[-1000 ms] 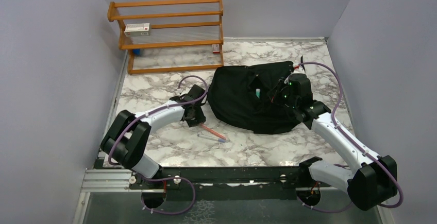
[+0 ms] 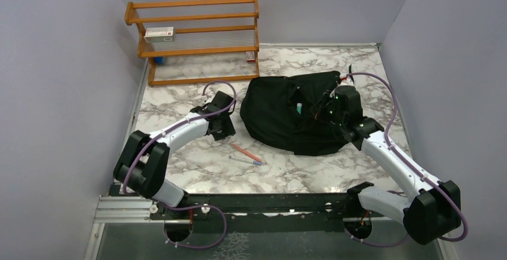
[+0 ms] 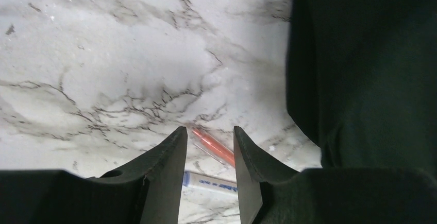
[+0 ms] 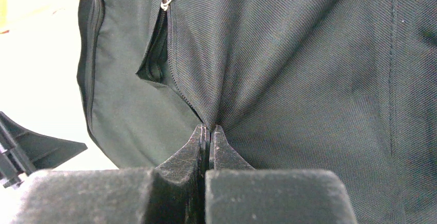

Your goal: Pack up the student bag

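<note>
A black bag [image 2: 272, 113] lies on the marble table, right of centre. In the right wrist view my right gripper is shut on a gathered fold of the bag's fabric [image 4: 288, 95], below a zipper. A small teal-and-white item [image 2: 299, 109] shows in the bag's opening. Left of the bag, my left gripper is open above the table with nothing between its fingers. Just beyond its fingertips lie a red pen [image 3: 215, 148] and a clear pen with a blue part [image 3: 210, 183]. Both pens rest on the table, apart from the bag.
At the back left stands a wooden rack [image 2: 203, 51] with a white box [image 2: 159, 34] on its shelf. A small red-and-white box [image 2: 250, 57] and something blue [image 2: 158, 60] are lower down in it. Bare marble [image 2: 311, 173] runs along the front.
Over the last second my left gripper has shifted slightly up and left, away from the red pen's end. The right arm, bag and pens look the same.
</note>
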